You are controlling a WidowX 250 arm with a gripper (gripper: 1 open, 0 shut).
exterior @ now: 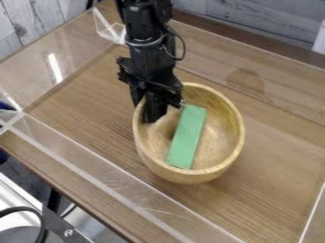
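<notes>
A light wooden bowl point(221, 152) sits right of centre on the wooden table point(76, 114), with a green rectangular block point(185, 139) lying inside it. My black gripper point(154, 110) reaches down from the top and is shut on the bowl's upper left rim. The bowl looks somewhat tilted; whether it rests fully on the table I cannot tell.
Clear acrylic panels run along the table's left and lower edges. A black cable point(38, 220) lies at the bottom left beyond the edge. The table right and left of the bowl is clear.
</notes>
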